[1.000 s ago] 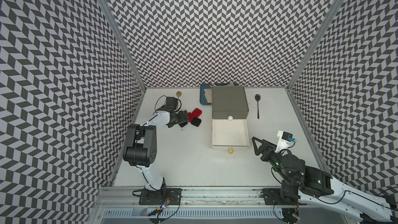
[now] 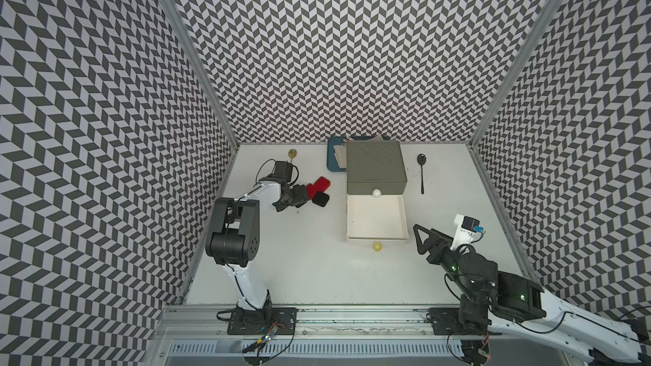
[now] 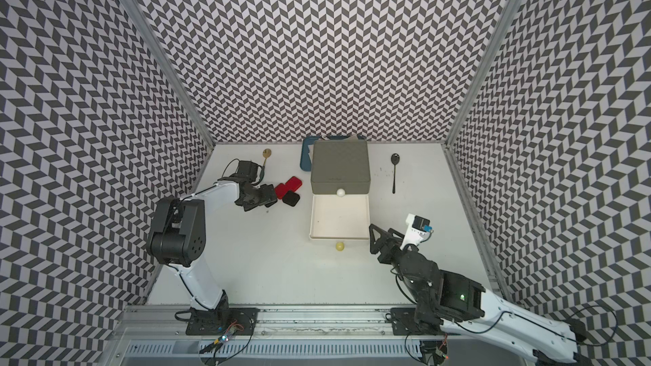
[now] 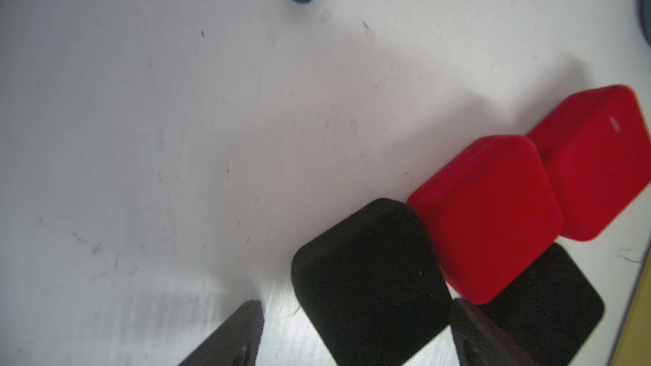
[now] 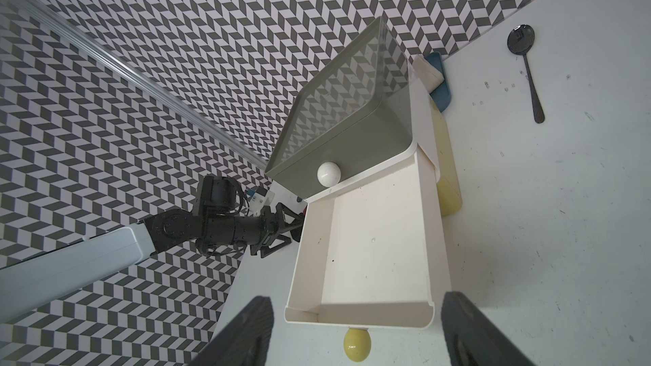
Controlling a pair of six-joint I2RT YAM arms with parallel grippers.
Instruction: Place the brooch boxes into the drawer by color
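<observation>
Two black boxes and two red boxes lie clustered on the table. In the left wrist view, the nearer black box (image 4: 376,284) touches the nearer red box (image 4: 491,213), with another red box (image 4: 600,159) and black box (image 4: 546,308) beyond. My left gripper is open, its fingertips on either side of the nearer black box; whether they touch it I cannot tell. The pulled-out drawer (image 2: 376,217) with the yellow knob (image 2: 377,246) is empty. Above it the white-knobbed drawer (image 5: 349,162) is shut. My right gripper stands open and empty, right of the pulled-out drawer.
A blue tray (image 2: 335,156) sits behind the grey cabinet (image 2: 375,162). To the right lies a black spoon (image 2: 421,173); a wooden-headed spoon (image 2: 292,154) lies behind the left gripper. The table's front middle is clear.
My left gripper has shifted slightly right and toward the front, over the nearer black box. The right arm has barely moved; boxes and drawer look unchanged.
</observation>
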